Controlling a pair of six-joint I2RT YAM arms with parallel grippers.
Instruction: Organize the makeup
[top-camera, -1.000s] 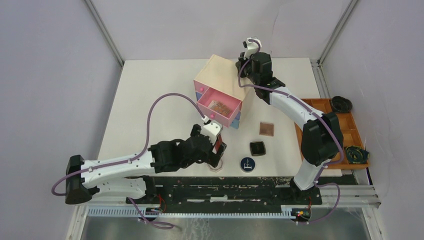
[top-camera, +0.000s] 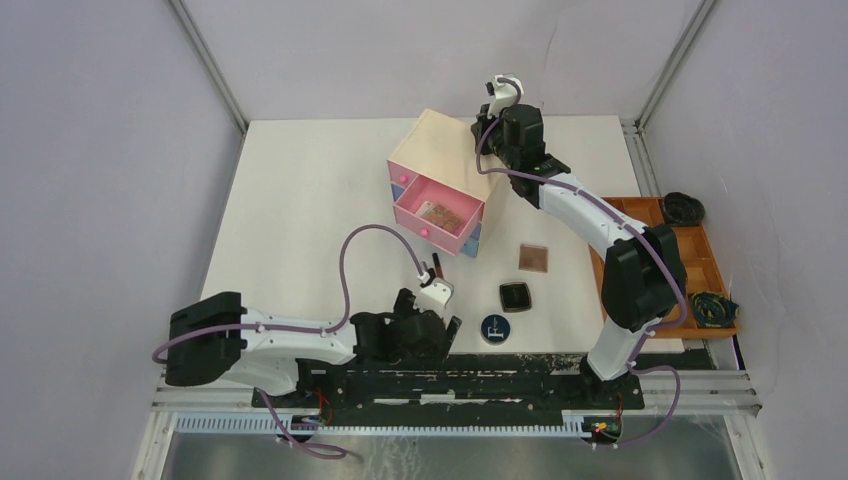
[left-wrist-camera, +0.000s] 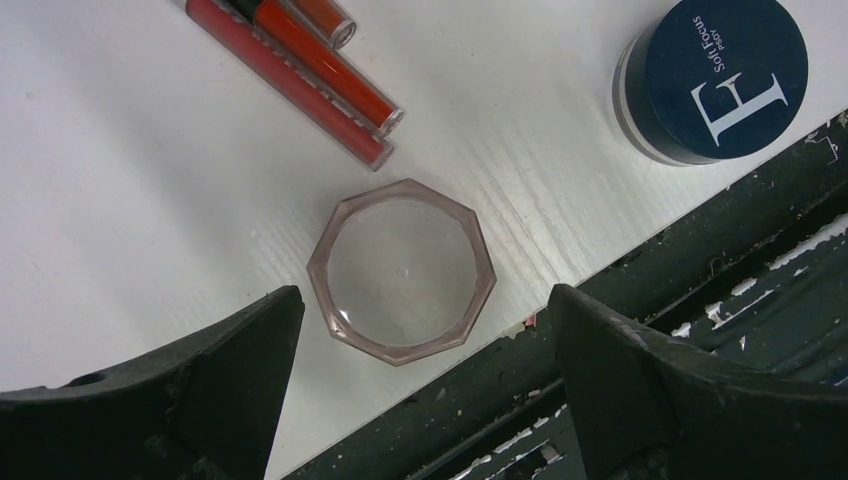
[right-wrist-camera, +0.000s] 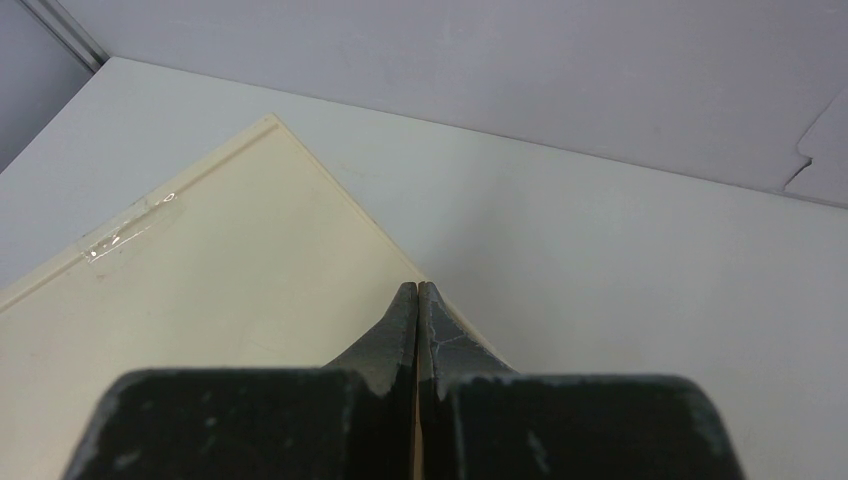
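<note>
Between the spread fingers of my left gripper, and a little ahead of them, a clear octagonal container (left-wrist-camera: 402, 272) lies near the table's front edge. The left fingers are open and apart from it. Beside it in the left wrist view are several red and orange lip tubes (left-wrist-camera: 325, 85) and a dark blue round jar (left-wrist-camera: 725, 80). At the back, my right gripper is shut over the cream top of the drawer box (top-camera: 440, 145), nothing showing between its fingers. The box's pink drawer (top-camera: 440, 209) is pulled out, with small items inside.
A black square compact (top-camera: 515, 297) and a brown square palette (top-camera: 533, 258) lie right of the middle. An orange wooden tray (top-camera: 708, 262) with coiled cables stands at the far right. The table's left side is clear.
My left arm has swung toward the front edge and slightly right, so its gripper now covers the octagonal container in the top view. The right arm and drawer box stayed still.
</note>
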